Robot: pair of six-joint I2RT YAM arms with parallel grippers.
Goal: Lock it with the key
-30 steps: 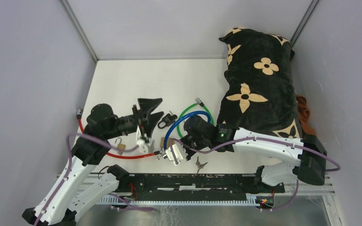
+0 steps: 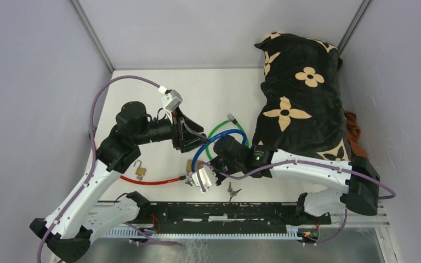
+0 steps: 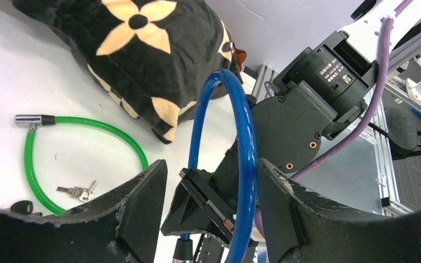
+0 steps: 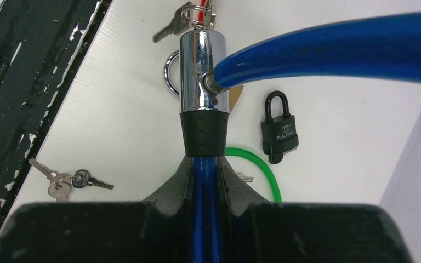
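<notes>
A blue cable lock is held up by my right gripper, shut on its cable just below the chrome lock head. My left gripper is open around the upright blue loop, seen between its fingers in the left wrist view; contact is unclear. Keys lie near the front edge, and more keys by the green cable lock. A black padlock and a partly hidden brass padlock lie on the white board.
A red cable lock and an open brass padlock lie at the left. A patterned black pillow fills the right side. The back of the board is clear.
My left arm has risen and turned, its gripper moving right toward the blue loop. The right arm has stayed almost still.
</notes>
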